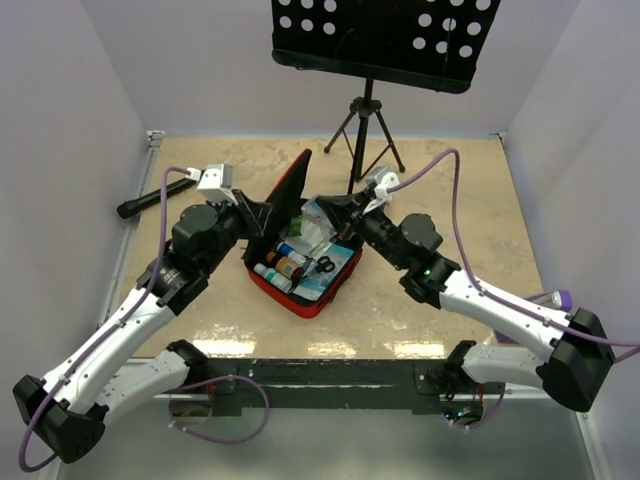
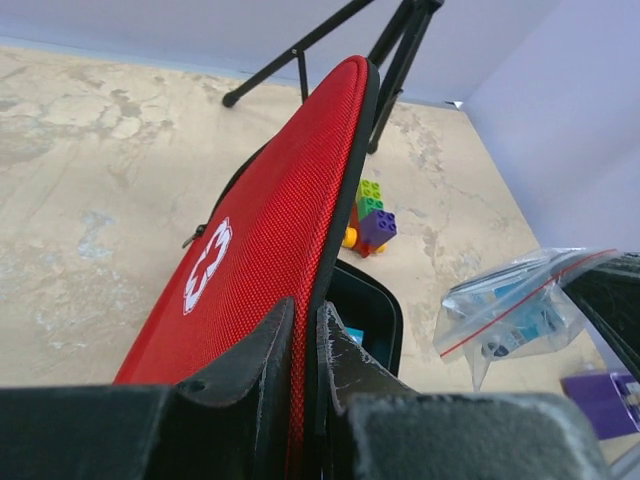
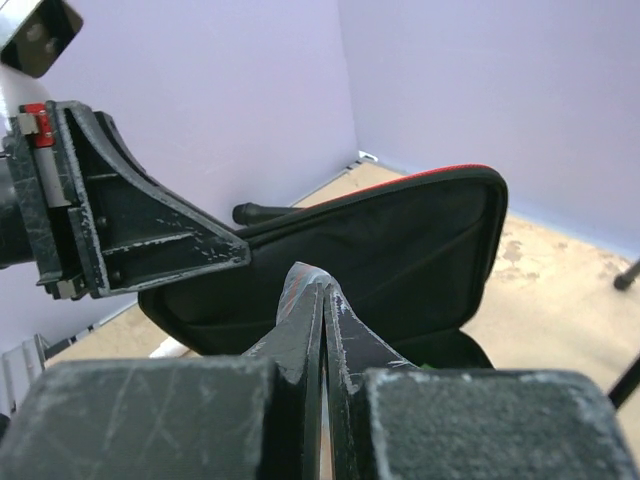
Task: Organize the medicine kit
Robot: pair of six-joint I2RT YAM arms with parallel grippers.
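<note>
A red medicine kit [image 1: 303, 309] stands open at mid-table, holding bottles [image 1: 287, 267], black-handled scissors [image 1: 324, 265] and packets. Its lid [image 2: 262, 240], red outside with a white cross, is tilted up steeply. My left gripper is shut on the lid's edge. Above the kit's right side, my right gripper is shut on a clear zip bag [image 2: 515, 310] with blue contents, which hangs from its fingertips. In the right wrist view only a bit of the bag shows behind the fingers, in front of the lid's black inner side.
Colourful toy blocks [image 2: 372, 220] lie behind the kit, near the black music stand [image 1: 363, 110]. A black cylinder [image 1: 157, 197] rests at the back left and a purple-and-white object [image 1: 545, 302] at the right. The table's front is clear.
</note>
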